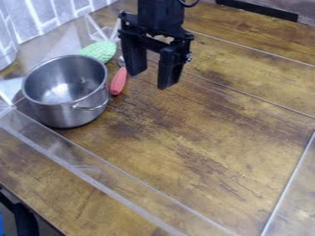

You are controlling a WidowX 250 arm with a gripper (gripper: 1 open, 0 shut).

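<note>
My black gripper (pixel 153 59) hangs over the upper middle of the table, its two dark fingers spread apart and pointing down, with nothing visible between them. A steel pot (pixel 65 91) with side handles stands at the left. Between the pot and the gripper lies a red, elongated object (pixel 118 82), partly close behind the gripper. A pale green textured item (pixel 96 53) lies behind the pot, near the back left.
The wooden table (pixel 209 157) is bare across the middle, right and front. Clear plastic edging runs along the left and right sides, and a dark edge lies at the back right.
</note>
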